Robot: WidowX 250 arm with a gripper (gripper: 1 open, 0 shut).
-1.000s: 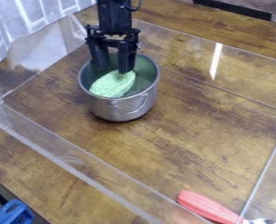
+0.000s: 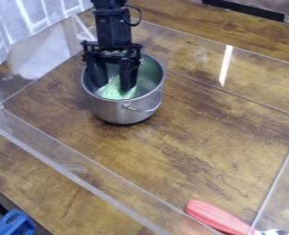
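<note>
My black gripper (image 2: 115, 69) is lowered into a steel pot (image 2: 122, 110) on the wooden table, its fingers inside the rim. A pale green object (image 2: 116, 90) lies in the pot, partly hidden behind the fingers. Whether the fingers are closed on it is not clear.
A red-handled utensil (image 2: 217, 217) lies at the bottom right. A blue object (image 2: 12, 226) is at the bottom left corner. Clear panels edge the wooden table (image 2: 202, 138), whose middle and right are free.
The gripper has moved down into the pot over the last second, covering more of the green object.
</note>
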